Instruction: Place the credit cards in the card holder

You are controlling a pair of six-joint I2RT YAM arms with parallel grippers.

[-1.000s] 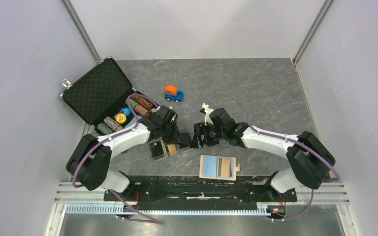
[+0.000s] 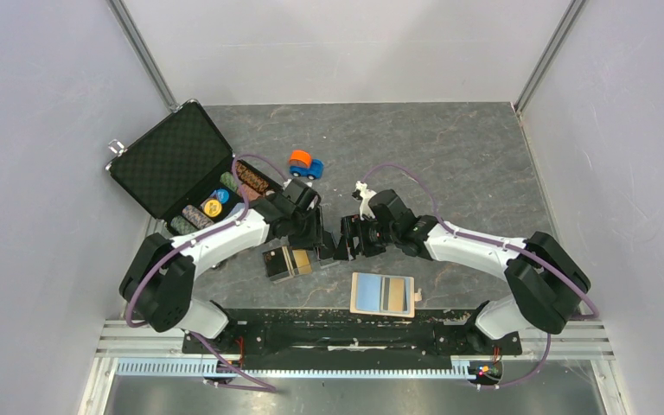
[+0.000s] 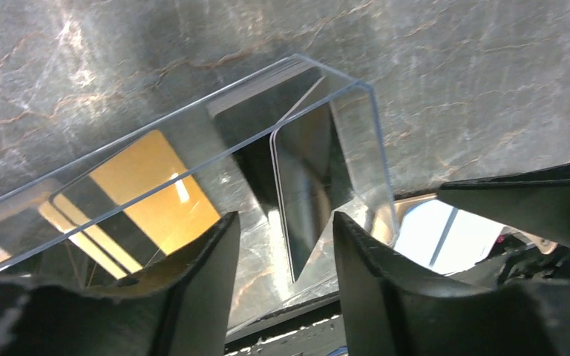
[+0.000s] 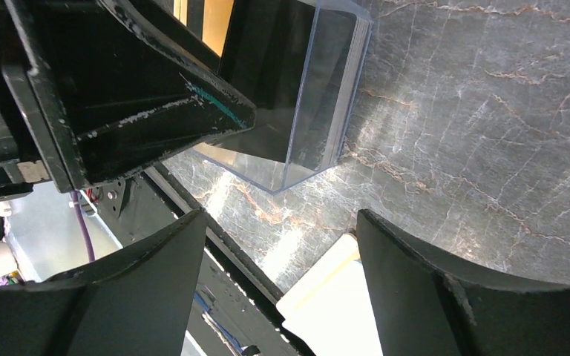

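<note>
A long clear card holder [image 3: 297,58] lies under my grippers. At its left part rest gold-and-black cards [image 2: 287,262], and at its right part sit black cards [image 2: 327,251]. One black card [image 3: 304,178] leans up in the right part. My left gripper is over it with fingers apart; they straddle the card in the view, with a gap on each side. My right gripper stands open just right of the holder, nothing between its fingers. In the right wrist view, the left arm's black finger [image 4: 178,111] covers part of the holder.
A pale tray [image 2: 382,314] with blue, grey and tan areas lies front right. An open black case [image 2: 173,160] with poker chips is at the back left, near a blue-and-orange toy car [image 2: 305,164]. The table [image 2: 475,164] is clear at the back right.
My left gripper has moved a little to the right, from near the gold-and-black cards to over the black ones. The right arm and the cards look unmoved.
</note>
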